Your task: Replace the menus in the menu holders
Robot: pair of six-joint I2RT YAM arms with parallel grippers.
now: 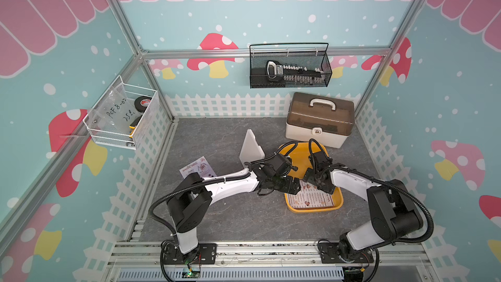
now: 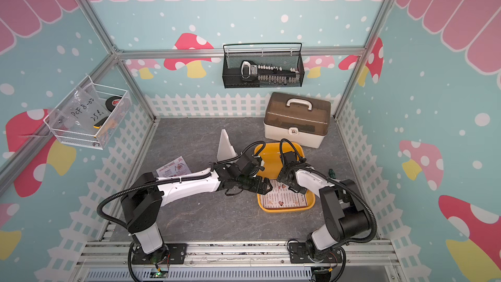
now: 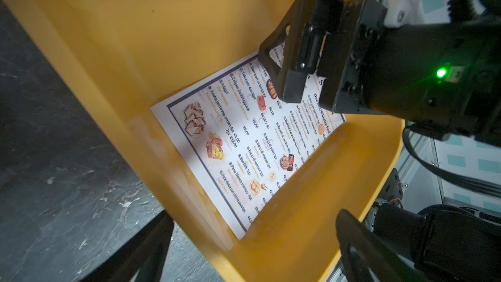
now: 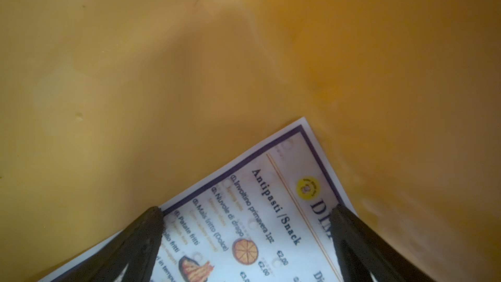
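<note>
A printed menu (image 3: 245,141) lies flat in the lower part of the yellow tray (image 1: 300,154). My right gripper is open, low over the menu's corner, with nothing visibly held between its fingers. My left gripper is open above the tray's edge, left of the right gripper in the top views, with nothing between its fingers. A white menu holder (image 1: 250,148) stands upright left of the tray. Another sheet (image 1: 193,167) lies on the table at the left, partly hidden by the left arm in the top right view.
A storage box (image 1: 320,117) stands behind the tray. A black wire basket (image 1: 290,68) hangs on the back wall and a white one (image 1: 120,115) on the left wall. Open table remains at the front centre and back left.
</note>
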